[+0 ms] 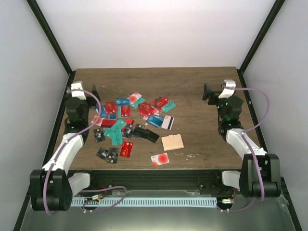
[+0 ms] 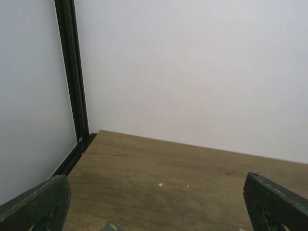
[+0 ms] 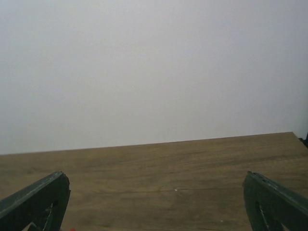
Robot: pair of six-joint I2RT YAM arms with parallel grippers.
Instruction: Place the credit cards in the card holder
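A tan card holder lies closed on the wooden table, near the front middle. Left of and behind it, several credit cards are scattered and partly overlapping: red, green, blue and black. A white card with a red circle lies apart at the front. Over the table's left side, my left gripper is open and empty. Far off to the right, my right gripper also stands open with nothing between its fingers. Both are clear of the card holder.
Bare wood stretches across the back and right of the table. Small white marks sit right of the card holder. A white wall stands behind, with grey walls on both sides. Purple cables trail along the arms.
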